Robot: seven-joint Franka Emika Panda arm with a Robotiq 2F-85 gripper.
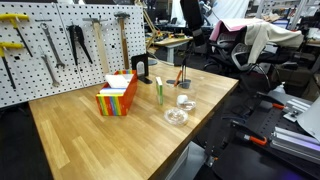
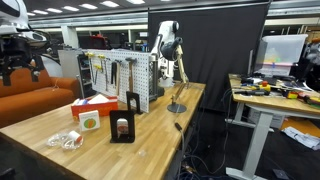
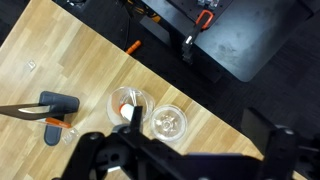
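In the wrist view, my gripper stands open above the table, its dark fingers wide apart at the bottom with nothing seen between them. Below and to the left are two clear round containers. One container (image 3: pixel 130 104) has something white and orange in or by it; the other is a clear lid with a knob. In exterior view 1, a clear dish (image 1: pixel 176 116) and a small white cup (image 1: pixel 182 100) rest near the table's edge. A colourful striped box (image 1: pixel 117 93) with white contents sits further left, and a slim green-and-white item (image 1: pixel 160 92) stands upright nearby.
A white pegboard (image 1: pixel 60 60) with hanging tools runs along the back. A thin-armed lamp (image 2: pixel 176 107) stands at the table's far end in exterior view 2. The wooden table (image 1: pixel 85 145) is bare at front left. Beyond its edge lies dark floor with equipment.
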